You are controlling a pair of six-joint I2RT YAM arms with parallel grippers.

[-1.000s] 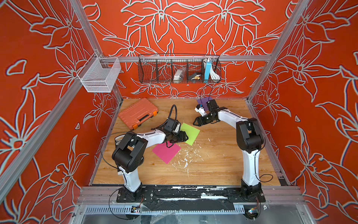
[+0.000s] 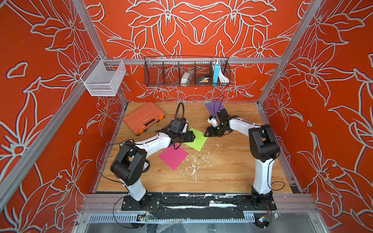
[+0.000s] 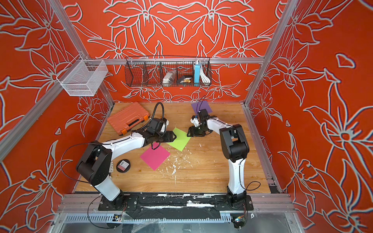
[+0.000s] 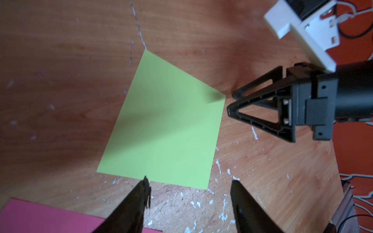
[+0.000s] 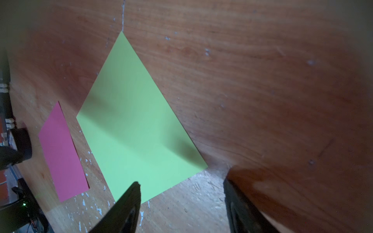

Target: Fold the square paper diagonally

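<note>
The green square paper (image 2: 197, 139) (image 4: 163, 120) (image 5: 136, 128) lies flat on the table, unfolded. My left gripper (image 2: 191, 136) hangs over its left side, fingers apart with nothing between them. My right gripper (image 2: 207, 132) stands just beside the right corner, fingers apart and empty; in the left wrist view its tips are close to that corner.
A pink paper (image 2: 173, 157) lies in front left, a purple paper (image 2: 213, 106) at the back. An orange case (image 2: 141, 116) sits back left. Scattered white scraps cover the front middle, and wire baskets hang above the table.
My right gripper has moved down and toward the front, nearer the green paper's right corner. My left gripper has shifted up and back. The papers look unchanged.
</note>
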